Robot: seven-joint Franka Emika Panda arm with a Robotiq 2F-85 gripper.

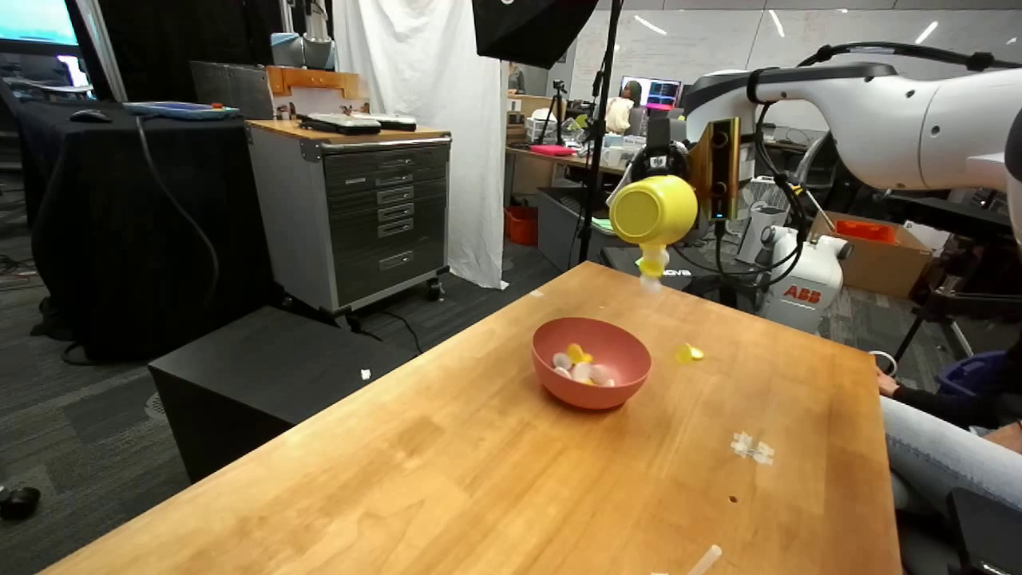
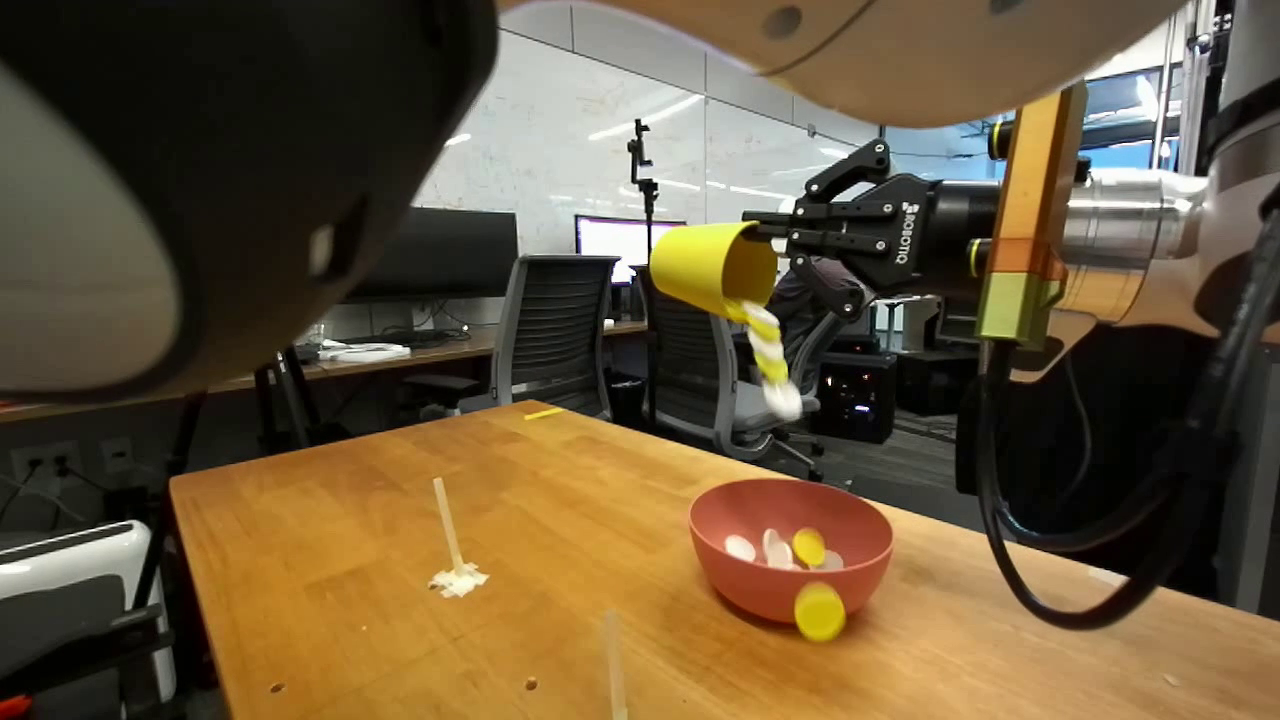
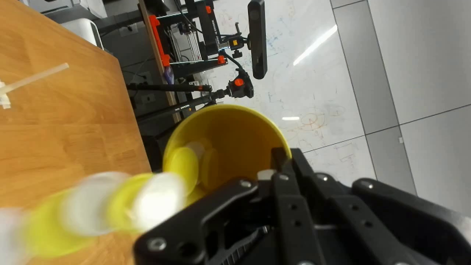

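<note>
A yellow cup is tipped sideways with its mouth angled down, and my gripper is shut on its rim. From the mouth a stream of yellow and white discs is falling, blurred by motion. Inside the cup, the wrist view shows a few more discs against the wall. Lower down, the red bowl stands upright on the table, with several white and yellow discs in it. One blurred yellow disc shows in front of the bowl's outer side.
The wooden table is mostly clear around the bowl. Yellow discs show beside the bowl, one of them blurred. A thin stick stands in a taped patch. Black cables hang from the arm.
</note>
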